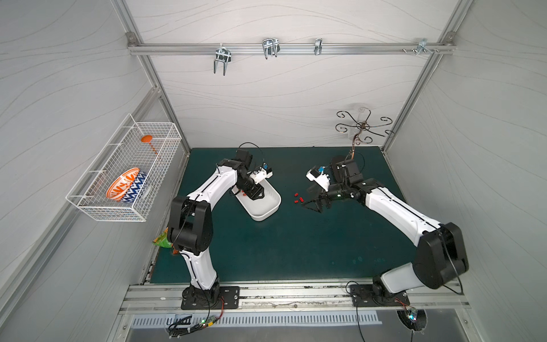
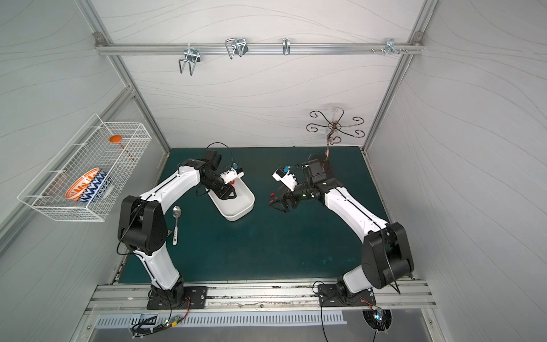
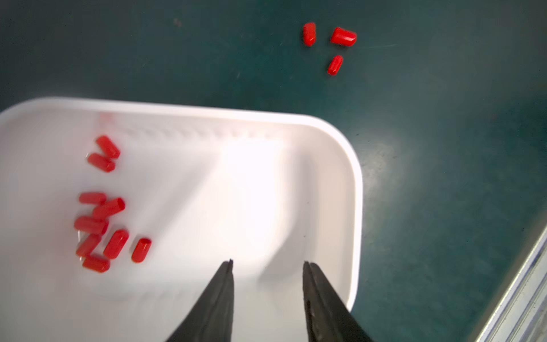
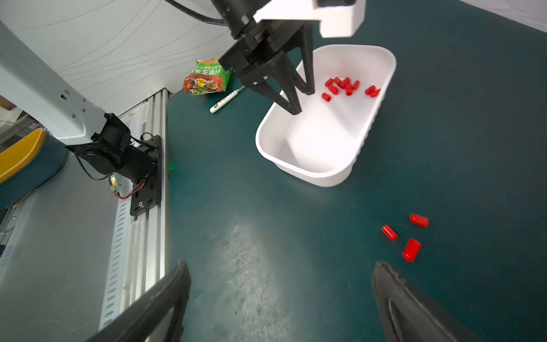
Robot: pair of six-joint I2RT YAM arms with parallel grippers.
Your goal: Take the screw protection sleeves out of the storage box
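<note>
A white storage box (image 1: 263, 211) stands on the dark green table, left of centre. Several red screw protection sleeves (image 3: 115, 244) lie clustered at one end inside it, as the left wrist view shows. On the bare table beside the box are three more red sleeves (image 4: 411, 249). My left gripper is over the box, fingers apart, nothing between them. To the right, my right gripper hangs near the three loose sleeves, also open and empty.
A green snack bag (image 4: 206, 76) and a spoon (image 2: 175, 225) lie at the table's left side. A wire basket (image 1: 125, 176) hangs on the left wall. Toward the back right stands a curled metal rack (image 1: 363, 125). The front middle of the table is clear.
</note>
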